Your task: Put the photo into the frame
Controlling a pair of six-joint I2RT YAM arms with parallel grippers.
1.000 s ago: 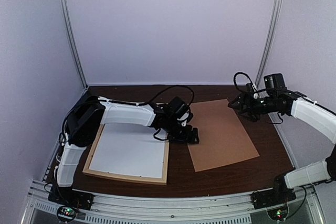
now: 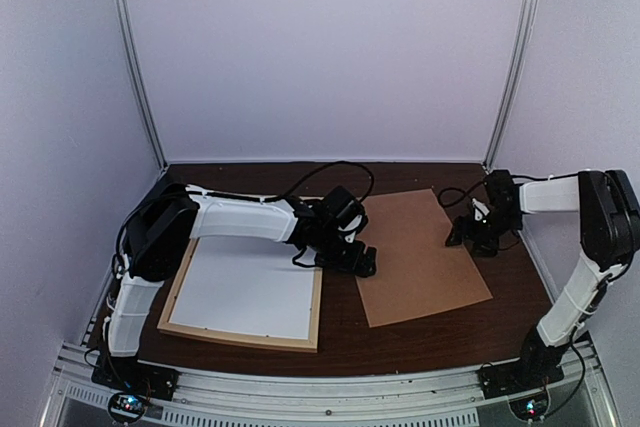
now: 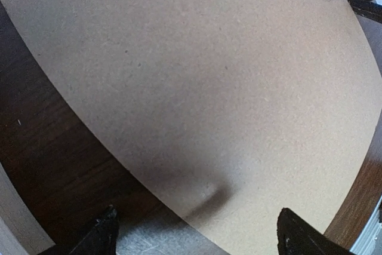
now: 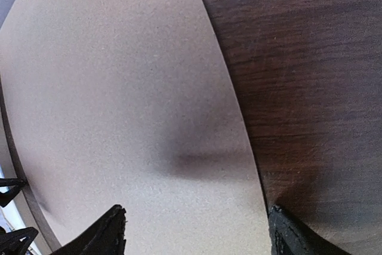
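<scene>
A brown board (image 2: pixel 420 287) lies on the dark table, right of a light wooden frame (image 2: pixel 316 327) holding a white sheet (image 2: pixel 245 287). My left gripper (image 2: pixel 360 259) is low at the board's left edge; in its wrist view the fingers are apart, with board and table between them. My right gripper (image 2: pixel 468 240) is low at the board's right edge; in its wrist view the fingers are apart, one beside the board's edge, with board surface between them.
The dark table (image 2: pixel 420 342) is bare in front of the board and in a strip to its right. Pale walls and metal rails enclose the table. The left arm covers the frame's upper part.
The right gripper has come down to the board's right edge and moved slightly right. The board has shifted very slightly left. The left gripper is nearly still.
</scene>
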